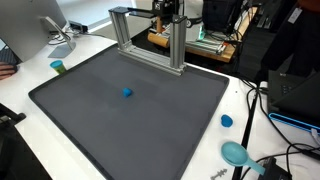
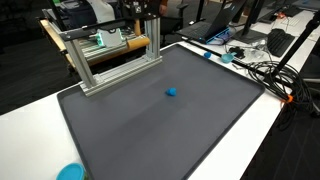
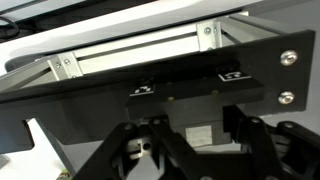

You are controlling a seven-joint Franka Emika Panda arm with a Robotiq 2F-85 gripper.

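In the wrist view my gripper is shut on a dark piece (image 3: 193,92). This piece lies against a long black bar (image 3: 90,95), and its full shape is hard to make out. The bar runs across a silver frame (image 3: 208,35). From outside, the frame appears as a rack (image 1: 178,45) at the far edge of the grey board, also seen as the rack (image 2: 122,72) at the back left. An orange cylinder (image 1: 158,40) hangs by the rack. My fingertips are too small and dark to make out in the exterior views.
A blue object (image 1: 127,92) lies on the grey board (image 1: 130,130), which is otherwise mostly clear. A green container (image 1: 58,67) stands beyond the left edge. To the right are another blue piece (image 1: 227,121), a teal dish (image 1: 237,154) and loose cables (image 1: 290,150).
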